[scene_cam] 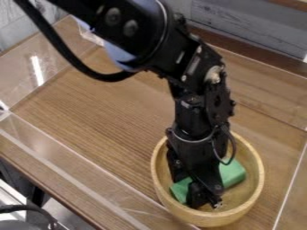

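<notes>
My black gripper (197, 187) reaches down into a tan round bowl (249, 199) at the lower right of the camera view. A green block (231, 172) lies in the bowl, partly hidden by the gripper. The fingers are down at the block; the dark parts overlap, and whether they close on it is hard to see.
The wooden surface (96, 117) is clear to the left and behind the bowl. Clear edges run along the left and front. A grey wall stands at the back, and black cables lie at the lower left.
</notes>
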